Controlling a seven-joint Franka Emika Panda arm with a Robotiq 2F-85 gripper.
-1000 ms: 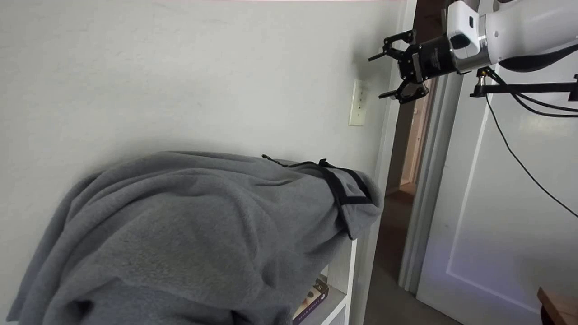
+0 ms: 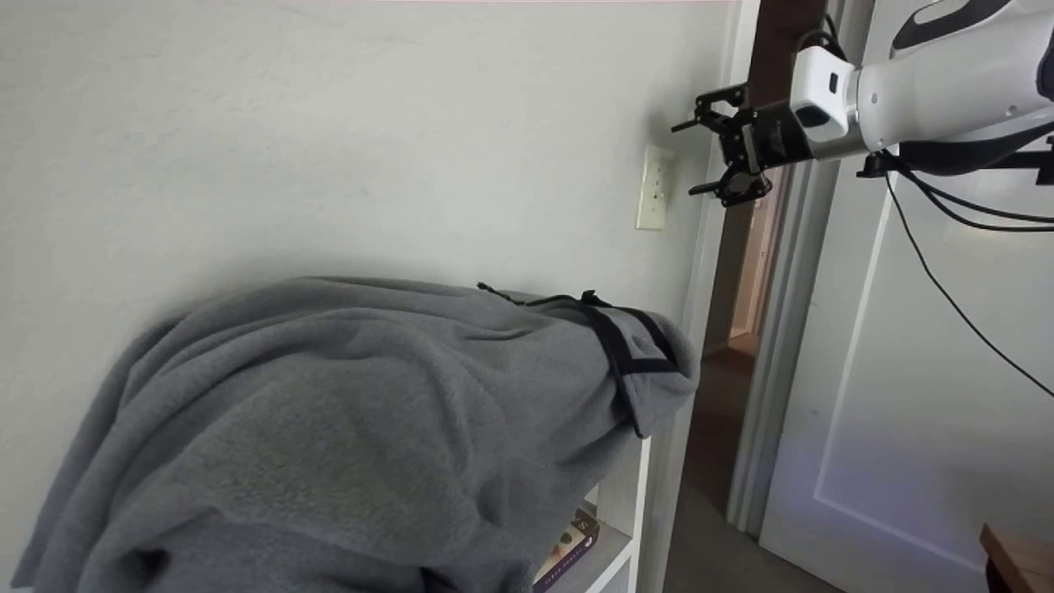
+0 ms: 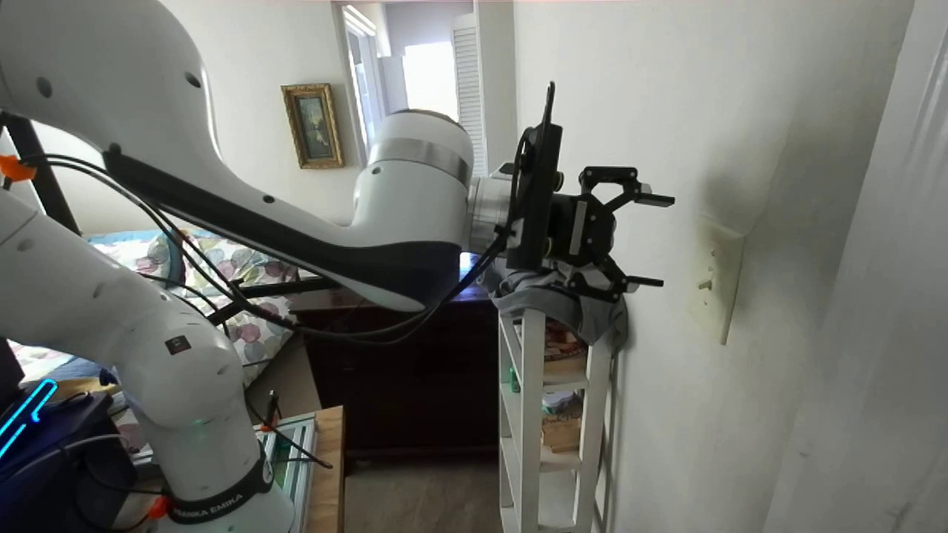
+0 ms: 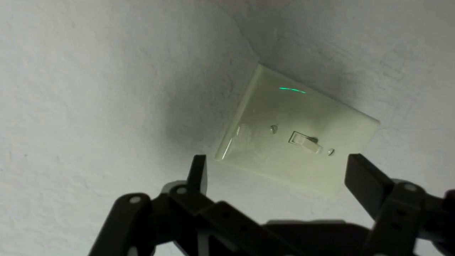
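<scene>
A cream light switch plate (image 4: 264,111) is fixed to the wall, tilted in the wrist view, with a small toggle (image 4: 308,143) between two screws. My gripper (image 3: 655,241) stands open in front of it, apart from the plate, with nothing between its fingers. In the wrist view one fingertip (image 4: 197,175) lies left of the plate's lower edge and the other lies near its lower right corner. The same plate (image 2: 655,188) shows in exterior view 1, just left of the gripper (image 2: 683,159).
A grey fleece (image 2: 346,425) covers a white shelf (image 3: 531,400) against the wall below the gripper. A door frame (image 2: 781,346) and white door (image 2: 919,395) stand close to the arm. The wall around the plate is bare.
The arm and wrist have dipped and levelled out, shifting slightly left toward the wall in exterior view 1. The gripper stays open. The fleece has not moved.
</scene>
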